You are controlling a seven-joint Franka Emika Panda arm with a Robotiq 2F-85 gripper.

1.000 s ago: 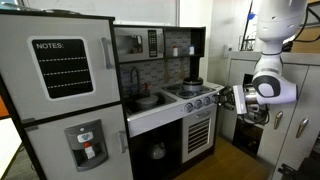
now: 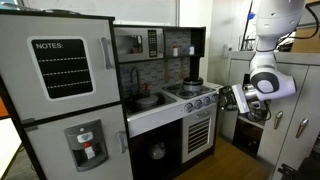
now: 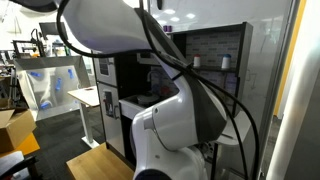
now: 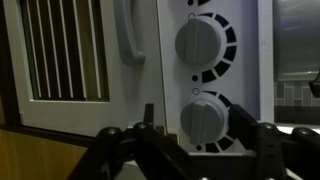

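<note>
In the wrist view a grey, round knob (image 4: 204, 119) with a raised grip bar sits on the stove's white control panel, ringed by black marks. My gripper stands open in front of it, one dark finger to each side, and the knob shows between them. Gaps remain visible at both sides of the knob; the depth to the panel is hard to judge. From exterior view 1, the gripper (image 2: 229, 98) is at the right end of the stove's knob row. The arm hides the gripper in exterior view 2.
A second knob (image 4: 201, 42) is close beside the first. The oven door (image 4: 95, 60) has a protruding handle (image 4: 128, 32) nearby. A pot (image 2: 191, 87) stands on the stove top, left of the arm. Grey cabinets (image 2: 292, 128) stand close behind the arm.
The arm has shifted very slightly left, toward the stove, in exterior view 1. The kitchen itself looks the same.
</note>
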